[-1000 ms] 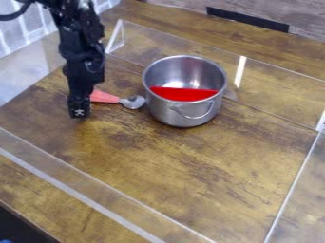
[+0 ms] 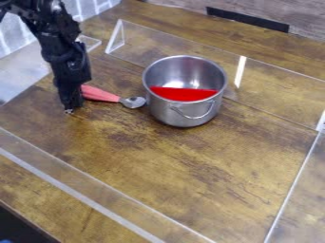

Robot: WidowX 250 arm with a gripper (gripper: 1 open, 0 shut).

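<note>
My black gripper [image 2: 71, 102] is down at the table surface on the left, over the handle end of a spoon [image 2: 105, 96] with a red handle and a silver head. The spoon lies on the wooden table with its head pointing right. The gripper's fingertips are dark and close together, and whether the handle is between them is hard to see. A steel pot [image 2: 184, 104] with a red band inside stands to the right of the spoon.
The wooden table [image 2: 191, 180] is clear in front and to the right of the pot. Clear strips or panels run along its edges, and a dark object sits at the back top right.
My gripper has shifted left along the spoon's handle, uncovering more of the red. The pot has stayed in place.
</note>
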